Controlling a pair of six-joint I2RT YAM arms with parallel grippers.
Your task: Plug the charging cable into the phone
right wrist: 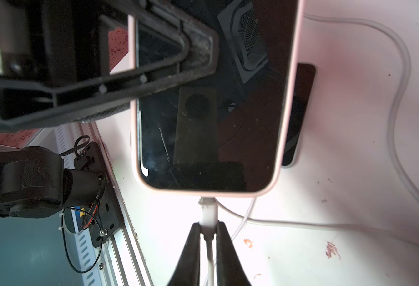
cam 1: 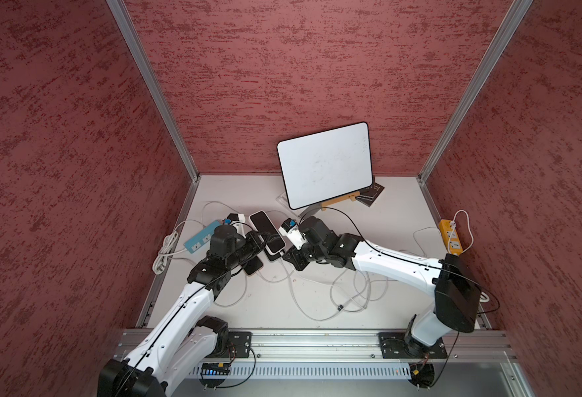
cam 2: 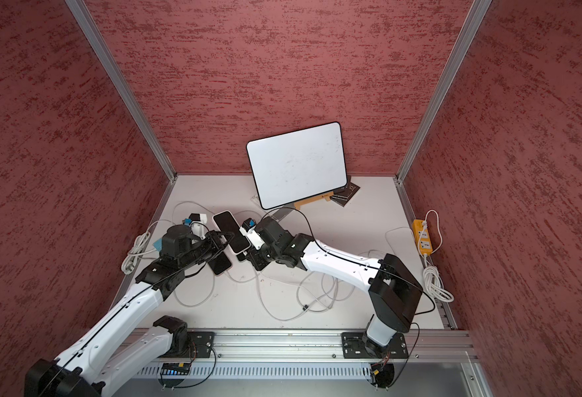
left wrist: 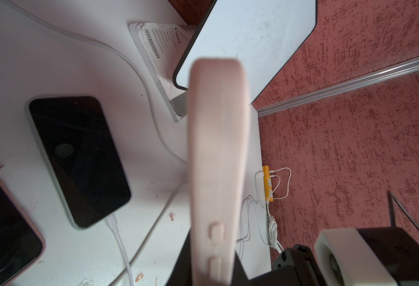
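My left gripper (cam 1: 264, 239) is shut on a pink-edged phone, held above the table; in the left wrist view its pink side (left wrist: 217, 157) fills the centre. In the right wrist view my right gripper has its fingertips around the white connector of the charging cable (right wrist: 208, 212), at the middle of the phone's bottom edge. Whether the connector is fully seated cannot be seen. Another phone (left wrist: 78, 157) lies on the table with a cable at its lower end, and a third phone (left wrist: 2, 224) beside it.
A whiteboard (cam 1: 324, 165) stands at the back over papers. An orange power strip (cam 1: 451, 236) sits at the right, a blue strip (cam 1: 200, 239) at the left. Loose white cables cross the front and middle of the table (cam 1: 396, 205).
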